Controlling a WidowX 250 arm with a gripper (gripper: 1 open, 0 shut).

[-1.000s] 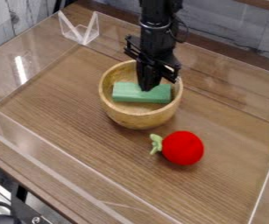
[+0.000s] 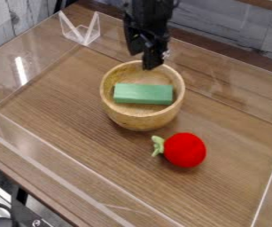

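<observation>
My gripper is raised above the back rim of a wooden bowl, its dark fingers standing open with nothing seen between them. A green rectangular block lies flat inside the bowl, fully in view. A red tomato with a pale green stem sits on the table to the front right of the bowl, outside it.
The wooden table is clear at the left and right of the bowl. A clear plastic object stands at the back left near the table's edge. Dark cables show at the lower left edge.
My gripper has risen up and back from the block in the bowl to above the bowl's back rim. The block is now uncovered; the tomato has not moved.
</observation>
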